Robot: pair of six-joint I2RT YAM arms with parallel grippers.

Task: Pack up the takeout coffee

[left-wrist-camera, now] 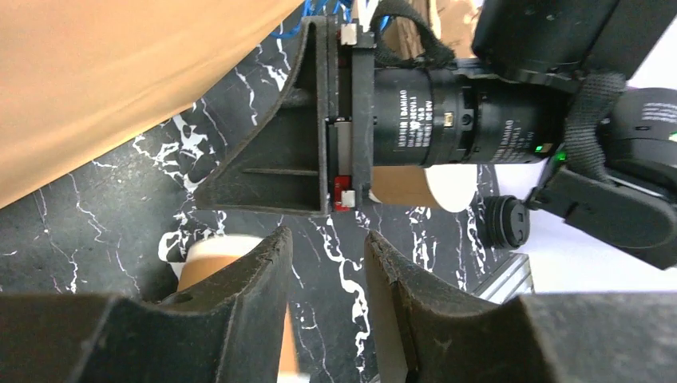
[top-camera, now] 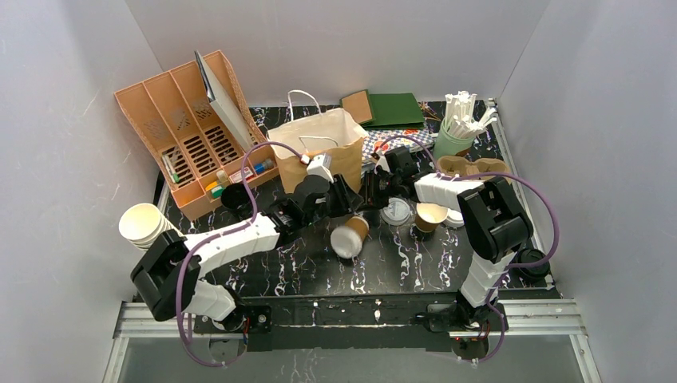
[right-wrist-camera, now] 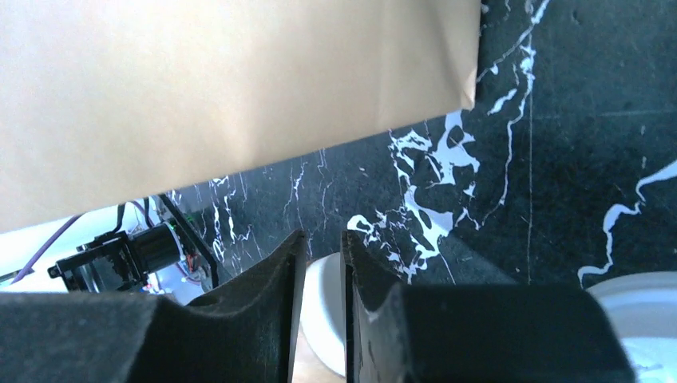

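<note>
The kraft paper bag [top-camera: 315, 150] stands upright at the back middle, its handles up. A coffee cup with white lid [top-camera: 350, 238] lies on its side below my grippers. In the left wrist view, my left gripper is above that cup [left-wrist-camera: 215, 263], beside the bag [left-wrist-camera: 96, 80]; its fingertips are slightly apart, with nothing visible between them. My right gripper has its fingertips close together beside the bag's lower edge [right-wrist-camera: 383, 88], over a white round surface [right-wrist-camera: 323, 319]; nothing shows between them.
An orange organizer [top-camera: 180, 120] stands back left, stacked cups [top-camera: 144, 227] left. A lid [top-camera: 396, 211], an open cup [top-camera: 431, 215], cardboard carriers [top-camera: 487, 166] and a straw holder [top-camera: 453, 144] are on the right. The front counter is fairly clear.
</note>
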